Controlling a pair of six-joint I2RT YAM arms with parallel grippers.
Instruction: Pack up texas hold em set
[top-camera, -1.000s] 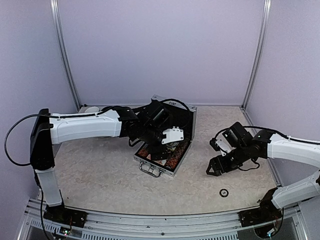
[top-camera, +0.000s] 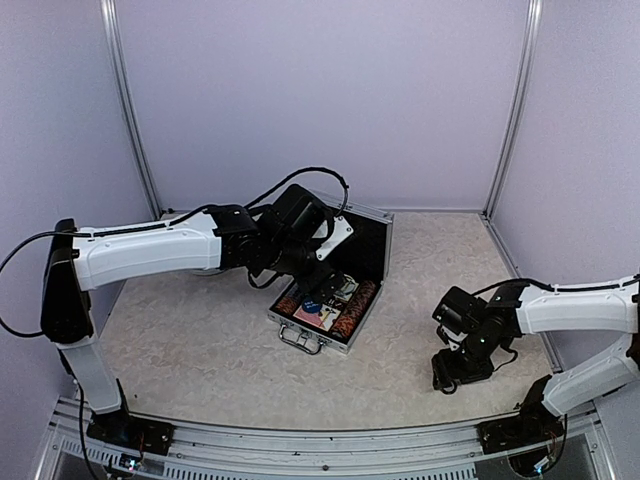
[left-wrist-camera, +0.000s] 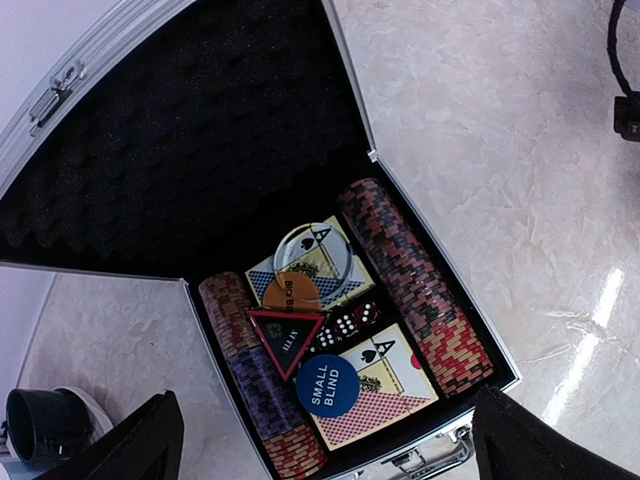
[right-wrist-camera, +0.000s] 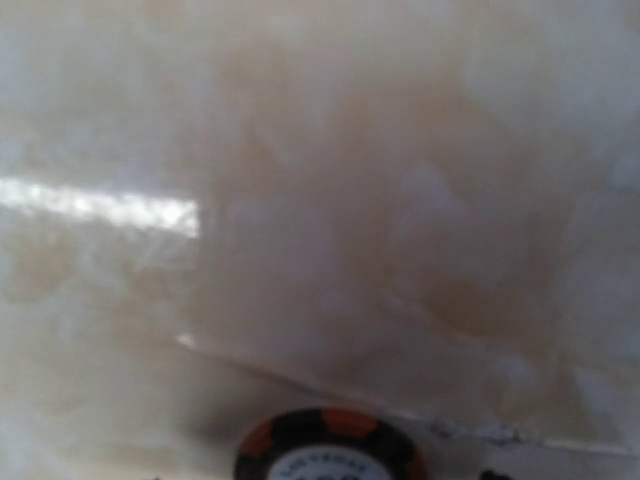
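Note:
The open case holds rows of stacked chips, two card decks, red dice, a triangular ALL IN marker, a blue SMALL BLIND disc, an orange blind disc and a clear round disc. Above it hovers my left gripper, fingers wide apart and empty. One orange-and-black poker chip lies on the table at the lower edge of the right wrist view. Low over this chip, my right gripper has its fingertips apart, barely showing on either side.
Behind the left arm, a dark cup on a white round item stands left of the case. The case's lid is raised at the back. Bare table lies left of the case and between it and the right arm.
My right gripper has come down and toward the front edge, onto the lone chip, which was uncovered before. The left gripper has shifted slightly and turned above the case.

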